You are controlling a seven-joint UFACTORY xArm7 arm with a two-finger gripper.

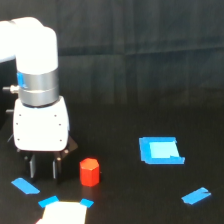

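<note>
A red six-sided block [90, 172] sits on the dark table, left of the middle. My gripper [43, 168] hangs below the white and grey arm, a short way to the left of the block. Its dark fingers [31, 168] point downward and stand apart, with no object showing between them. Low contrast against the table hides how close the fingertips come to the surface. To the right, blue tape frames a pale square [162, 150] on the table, and nothing stands on it.
A white object [63, 213], partly cut off by the bottom edge, lies in front of the gripper. Blue tape strips mark the table at the left [25, 186] and right [196, 196]. Dark table between block and square is clear.
</note>
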